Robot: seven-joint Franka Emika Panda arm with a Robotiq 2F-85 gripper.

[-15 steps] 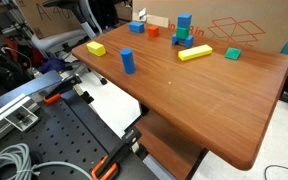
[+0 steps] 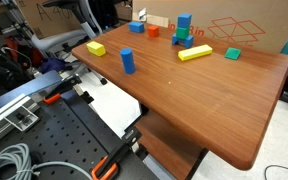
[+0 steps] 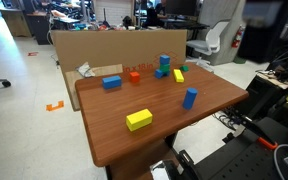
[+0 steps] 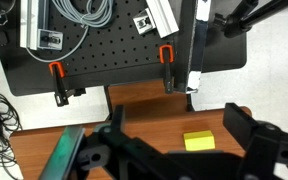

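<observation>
In the wrist view my gripper stands open, its dark fingers wide apart with nothing between them. A yellow block (image 4: 199, 140) lies on the wooden table beneath, near the right finger. The same yellow block (image 2: 96, 48) sits toward the table's left end in exterior view 1. Beside it stands a blue cylinder (image 2: 128, 61), upright. Farther back is a stack with a blue block (image 2: 184, 20) on top, green in the middle and blue below. A long yellow block (image 2: 195, 53) and a flat green piece (image 2: 232, 53) lie right of the stack.
A red block (image 3: 135, 76) and a blue block (image 3: 112, 81) lie near the cardboard panel (image 3: 94, 48) behind the table. Free wood fills the right part of the table (image 2: 234, 100) in exterior view 1. A black perforated platform (image 4: 119, 45) with cables borders a gap before the table.
</observation>
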